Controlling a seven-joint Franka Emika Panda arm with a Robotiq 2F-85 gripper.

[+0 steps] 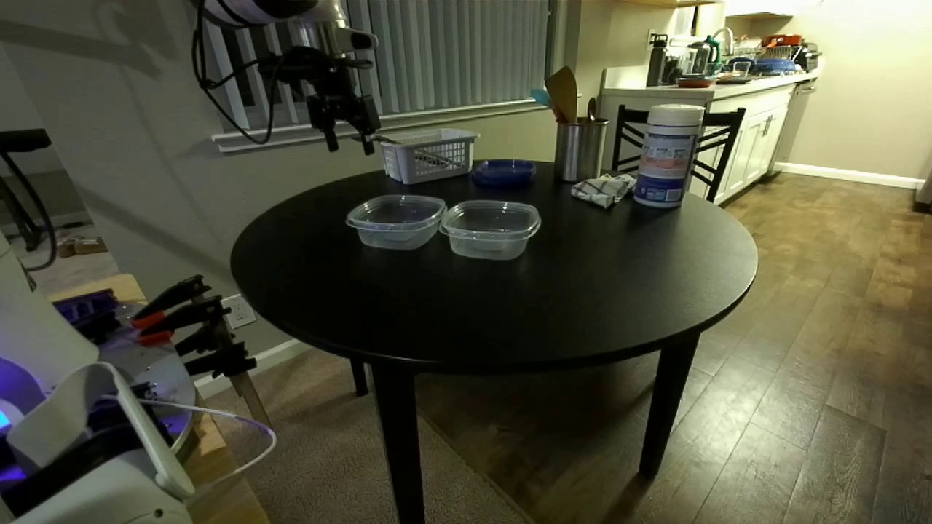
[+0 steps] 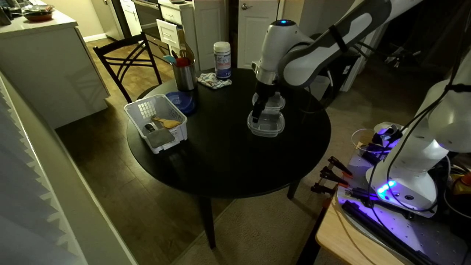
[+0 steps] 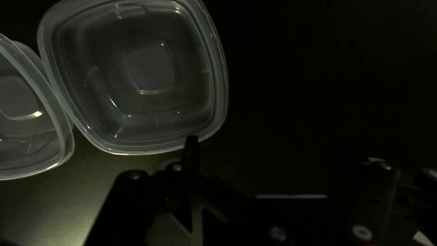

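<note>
Two clear plastic containers stand side by side on the black round table: a left one and a right one, both empty. My gripper hangs in the air above the table, open, with nothing between its fingers. In the wrist view one whole container lies ahead of the left finger, whose tip overlaps its rim in the picture. Part of the other container shows at the left edge. Bare dark tabletop lies between the spread fingers.
A white basket holding utensils, a blue lidded dish, a metal utensil holder, a checked cloth and a wipes canister stand farther off. The table's front half is clear.
</note>
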